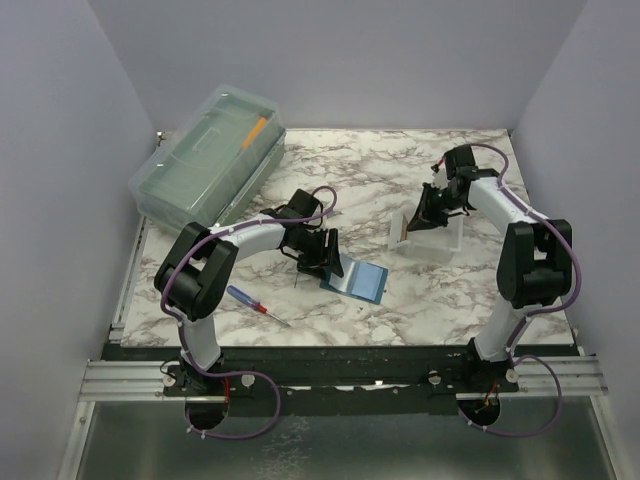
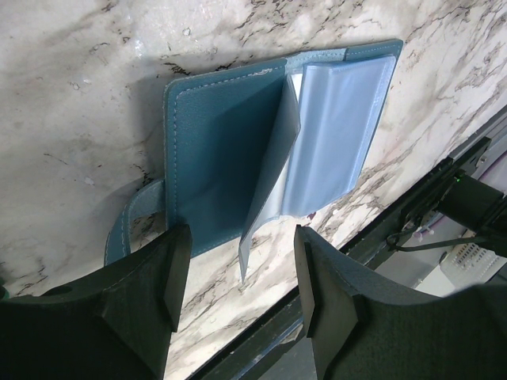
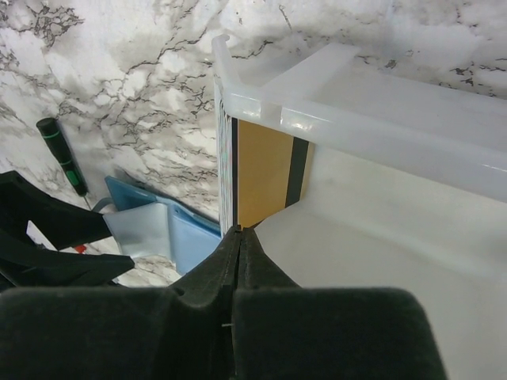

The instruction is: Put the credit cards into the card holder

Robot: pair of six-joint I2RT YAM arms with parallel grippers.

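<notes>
A white open box (image 1: 430, 247) stands at the right of the table. At its left end, in the right wrist view, a stack of cards stands on edge, with a gold card (image 3: 260, 170) innermost. My right gripper is shut with nothing between its fingers, its tips at the gold card's lower end, the card outside them. The blue card holder (image 1: 368, 283) lies unfolded near the table's front. My left gripper is open over it, and the loose end of a raised clear sleeve (image 2: 273, 170) reaches between its fingers.
A blue-handled screwdriver (image 1: 245, 298) lies left of the card holder. At the back left stands a large lidded plastic container (image 1: 195, 165). Bare marble table (image 1: 340, 160) stretches between that container and the white box.
</notes>
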